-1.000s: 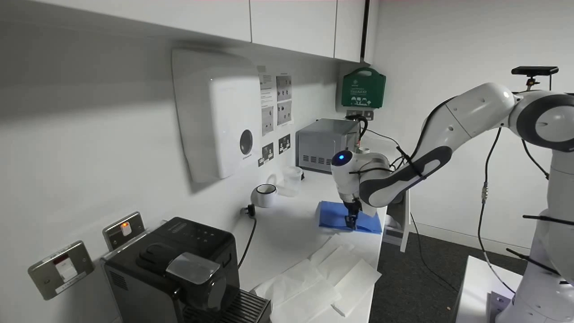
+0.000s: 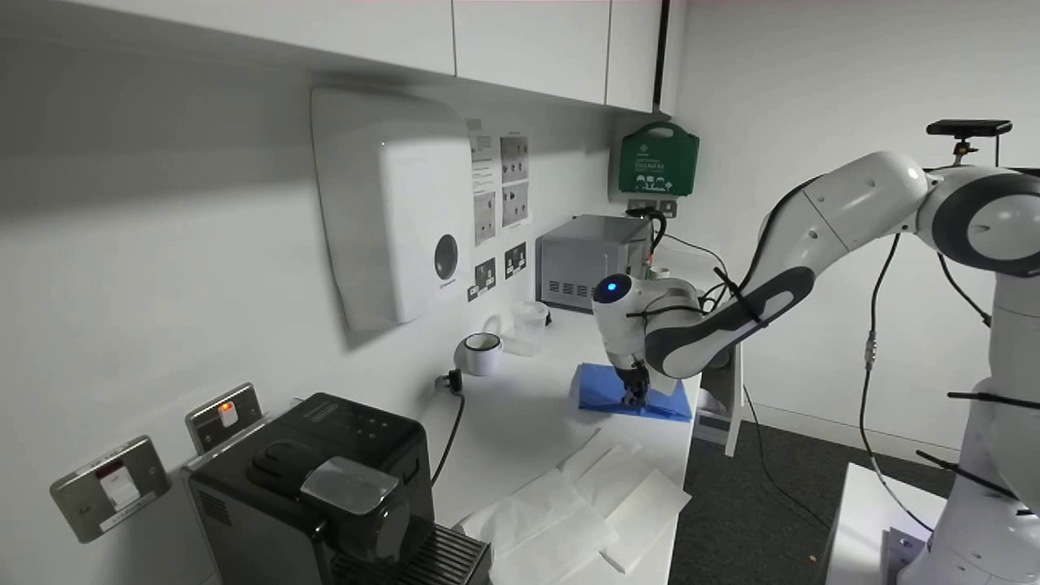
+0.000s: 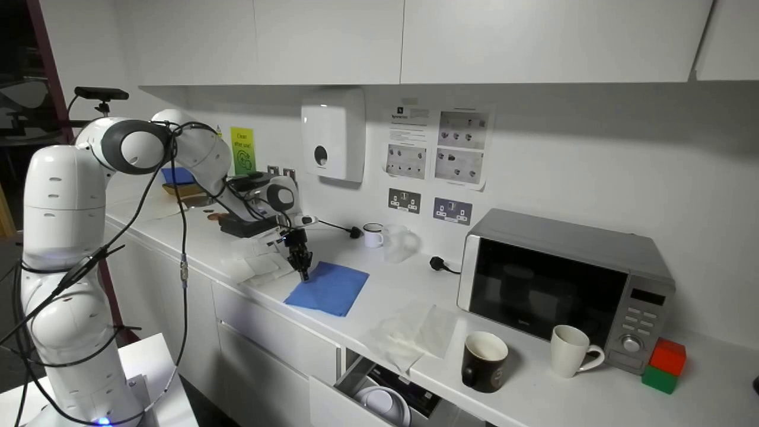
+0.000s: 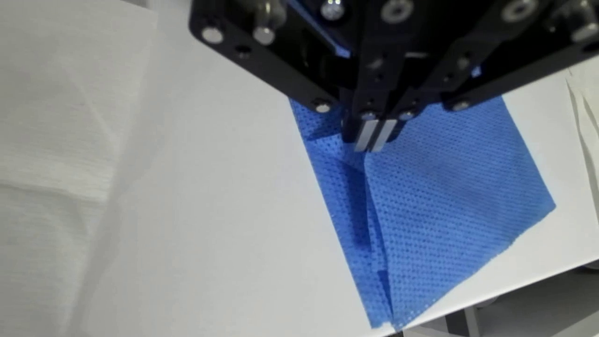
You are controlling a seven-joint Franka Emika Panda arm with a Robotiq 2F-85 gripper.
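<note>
A folded blue cloth [image 4: 449,208] lies on the white counter, close to its front edge. My gripper is shut on the upper layer of the cloth, pinching it near the folded edge. Below that pinch, the layers part slightly and a dark gap shows between them. In the first exterior view the gripper [image 2: 635,398] reaches down onto the cloth [image 2: 601,383]. From the other side, the gripper [image 3: 304,276] stands at the rear left part of the cloth [image 3: 332,288]. The pinched fabric between the fingertips is mostly hidden.
White paper sheets [image 2: 585,512] lie on the counter near the black coffee machine [image 2: 312,487]. An enamel mug [image 3: 373,235] stands at the wall. Right of the cloth are a thin crumpled sheet [image 3: 409,331], a black mug [image 3: 485,363] and the microwave [image 3: 562,284]. A drawer [image 3: 380,398] stands open below.
The cloth's top layer is drawn slightly. The arm has barely moved.
</note>
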